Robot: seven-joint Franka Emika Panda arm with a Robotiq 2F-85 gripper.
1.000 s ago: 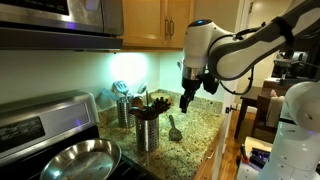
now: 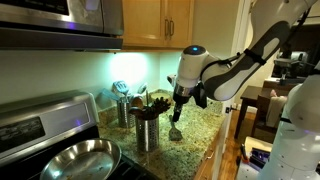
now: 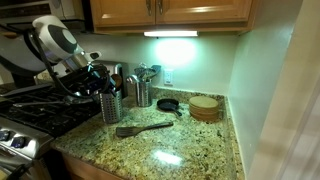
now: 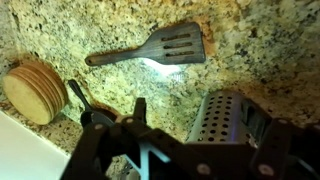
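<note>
A dark slotted spatula (image 4: 165, 46) lies flat on the granite counter; exterior view 2 shows the same spatula (image 3: 145, 128) in front of the utensil holders. My gripper is open above the counter, nothing between its fingers. In exterior view 1 the gripper (image 2: 181, 98) hangs higher than the spatula (image 2: 175, 133), clear of it. A perforated metal holder (image 4: 214, 118) appears below, partly hidden by the right finger. That holder (image 2: 147, 134) stands upright with dark utensils in it.
A second utensil holder (image 3: 143, 94) stands behind. Farther along the counter are a small black pan (image 3: 171, 105) and a stack of round wooden pieces (image 3: 205, 108). The stove carries a large pan (image 2: 80, 162). Counter around the spatula is bare.
The arm's upper links have come down and the hand has shifted slightly left in exterior view 1. Spatula and holders have stayed put.
</note>
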